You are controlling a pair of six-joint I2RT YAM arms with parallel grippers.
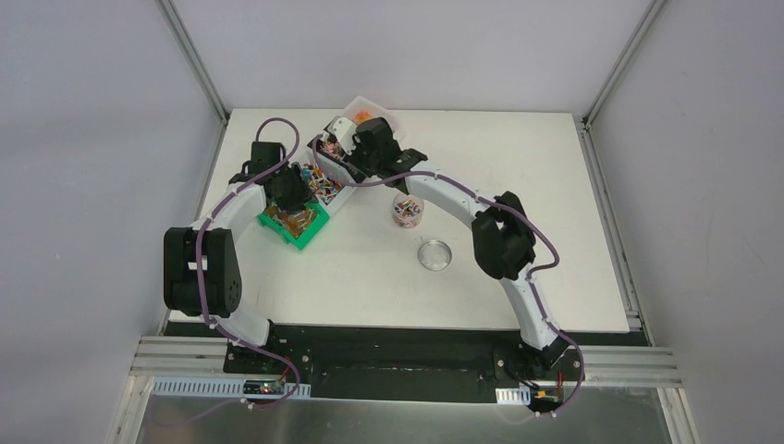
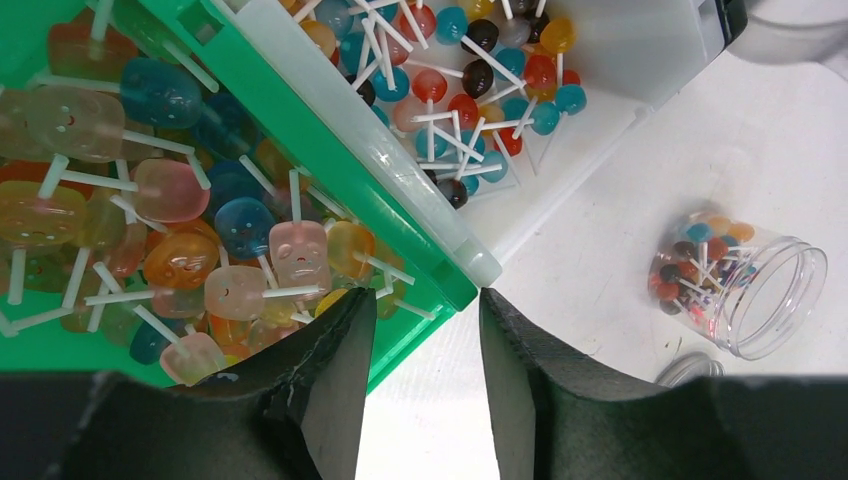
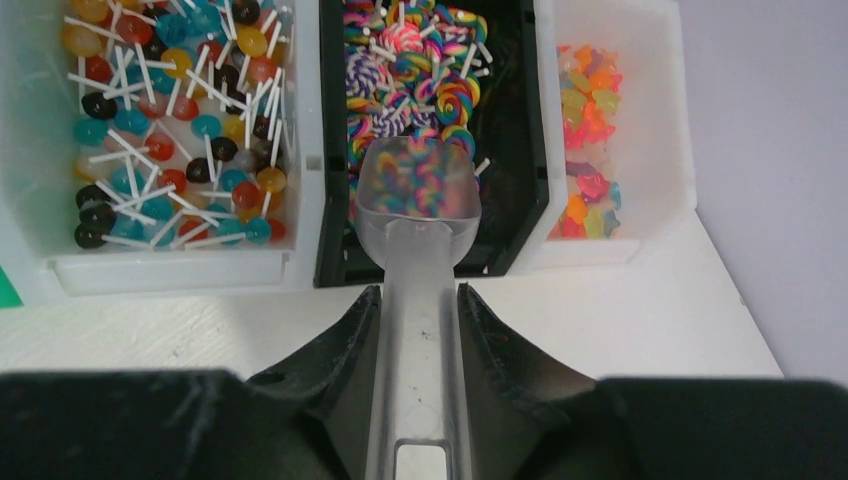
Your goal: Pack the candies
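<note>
In the right wrist view my right gripper is shut on the handle of a clear scoop [image 3: 415,330]. The scoop's bowl is over the black bin [image 3: 512,190], where swirled lollipops [image 3: 450,60] show around and through it. My left gripper stands open above the green bin [image 2: 330,160] of gummy-like lollipops [image 2: 245,228]; the corner of its rim appears just beyond the fingertips. Small round lollipops [image 2: 465,110] fill the white bin [image 2: 610,80] alongside. An uncapped clear jar [image 1: 408,210] holds some small round lollipops.
A round lid [image 1: 434,255] lies in front of the jar. Behind the black bin is a translucent bin [image 3: 640,120] with star-shaped gummies [image 3: 592,90]. The bins form a diagonal row at the back left. The table's right side is clear.
</note>
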